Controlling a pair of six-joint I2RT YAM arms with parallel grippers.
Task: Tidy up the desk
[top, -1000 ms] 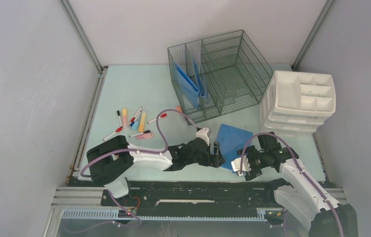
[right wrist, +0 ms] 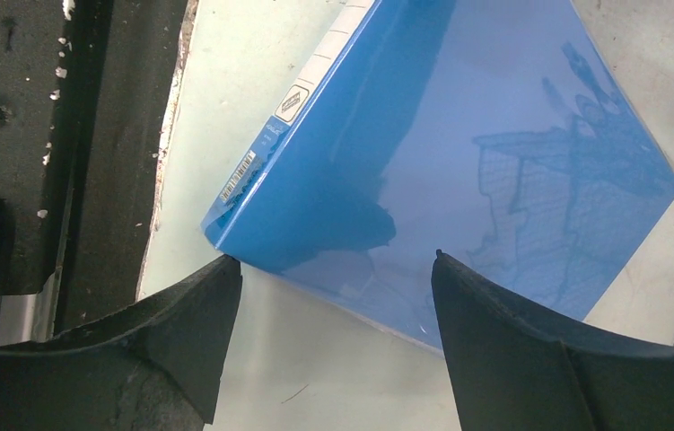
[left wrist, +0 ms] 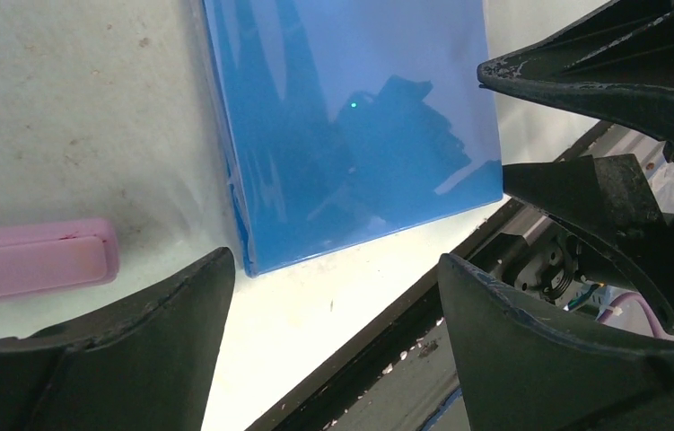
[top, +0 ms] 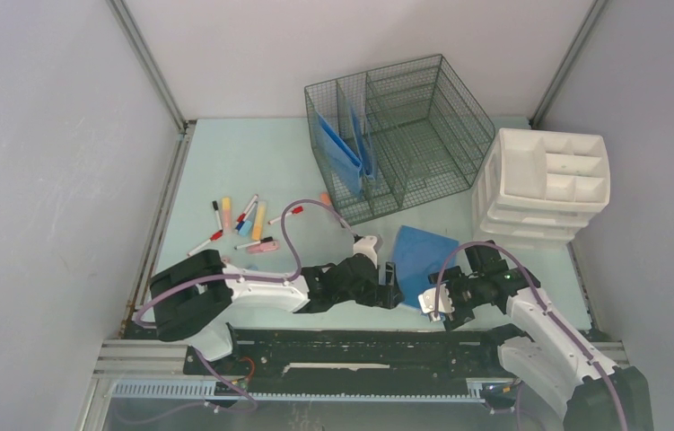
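A blue folder point(top: 424, 254) lies flat on the desk near the front edge. My left gripper stands open at its left side, one fingertip close to the folder's corner, nothing held between the fingers. In the right wrist view the blue folder point(right wrist: 494, 162) fills the middle, its labelled spine toward the desk's front edge. My right gripper is open over a folder edge; whether it touches cannot be told. Two more blue folders point(top: 339, 157) lean in the wire rack point(top: 405, 171). Loose markers and highlighters point(top: 259, 220) lie on the left, including a pink highlighter point(left wrist: 32, 260).
A white drawer unit point(top: 539, 184) with an open compartment top stands at the right, close beside the rack. The desk's back left area is clear. Both grippers are close together near the front edge.
My left arm has shifted slightly to the left, its gripper drawing a little back from the folder. The right arm has barely moved, and the folder lies in about the same place.
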